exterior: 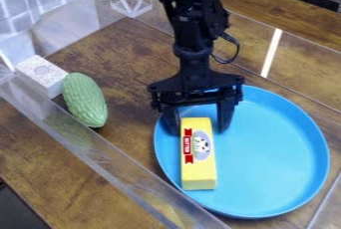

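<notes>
A black robot arm reaches down to its gripper (194, 114) over the left part of a blue plate (273, 163). Directly below the gripper, a yellow box (198, 173) with a red label and a cartoon face lies lengthwise on the plate. The fingers are dark and partly hidden by the wrist housing, so whether they hold the box's far end cannot be told.
A green corn-like vegetable (84, 98) and a white block (42, 77) lie on the wooden table (67, 163) to the left. A clear plastic edge runs along the lower left. The table behind the arm is mostly bare.
</notes>
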